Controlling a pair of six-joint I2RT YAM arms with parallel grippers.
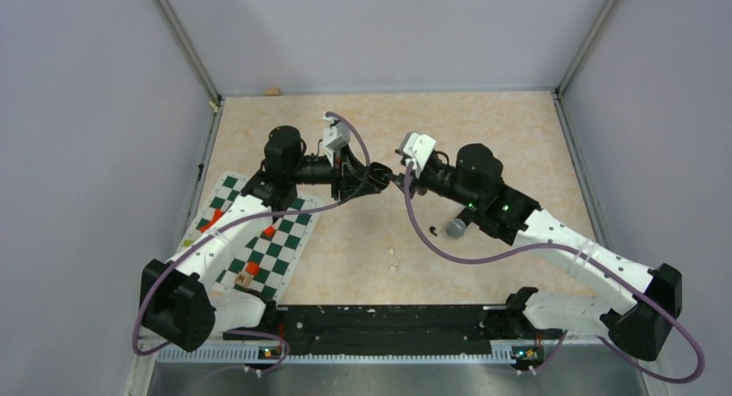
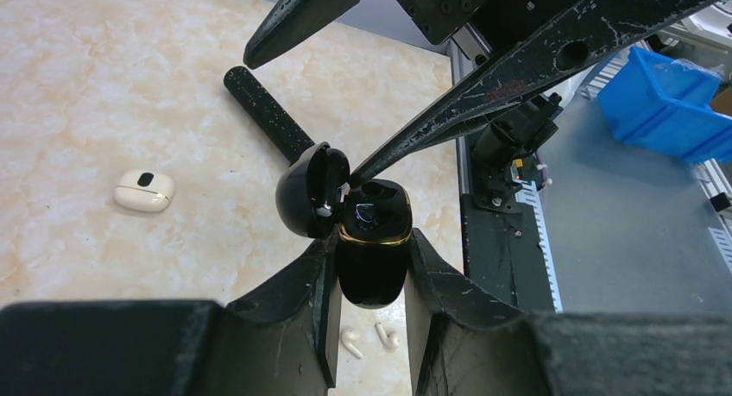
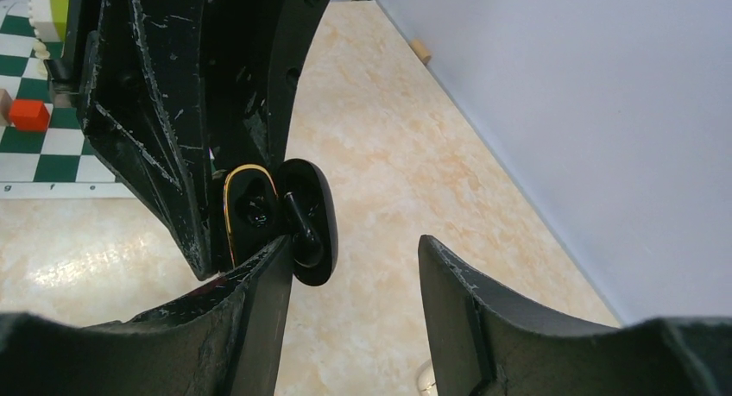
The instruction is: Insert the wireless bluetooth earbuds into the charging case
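A black charging case [image 2: 373,249] with a gold band and open lid [image 2: 302,193] is held upright in my left gripper, shut on it. In the right wrist view the case [image 3: 306,223] shows its dark inside, with a small dark piece in the lid side. My right gripper is part open, one fingertip at the case's edge; it holds nothing. Two white earbuds [image 2: 388,338] lie on the table below.
A white case [image 2: 144,191], a black cylinder [image 1: 464,221] and a small dark piece [image 1: 433,230] lie on the table. A checkered board [image 1: 285,258] with blocks is at the left.
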